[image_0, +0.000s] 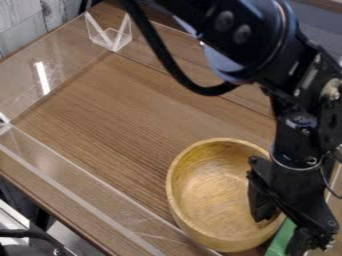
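My black gripper (291, 215) is at the lower right, its fingers reaching down beside the right rim of a yellow bowl (194, 200). A green object (279, 240) lies under the fingers at the bottom edge, partly hidden by them. I cannot tell whether anything is between the fingers.
The wooden surface (107, 110) to the left of the bowl is clear. A small clear plastic piece (110, 30) stands at the top left. Clear plastic edging runs along the left side.
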